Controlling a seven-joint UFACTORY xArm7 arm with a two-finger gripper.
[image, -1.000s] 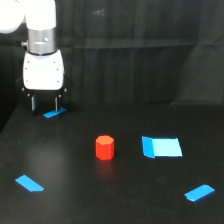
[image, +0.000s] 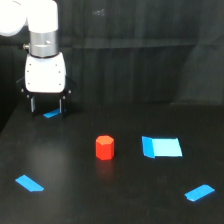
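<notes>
A small red block (image: 105, 148) with a faceted outline stands on the black table near the middle of the camera view. At the upper left hangs my white gripper (image: 46, 104), well apart from the block. Its dark fingers are spread open, and nothing shows between them. To the right of the block lies a flat light-blue square (image: 167, 147) with a brighter blue strip (image: 148, 147) along its left edge.
Blue tape strips mark the table at front left (image: 29, 183), front right (image: 200, 192) and behind, below the gripper (image: 52, 114). A dark curtain (image: 140, 50) closes off the back. Open table surrounds the red block.
My gripper has shifted slightly to the right. The red block, the light-blue square and the tape strips stay where they were.
</notes>
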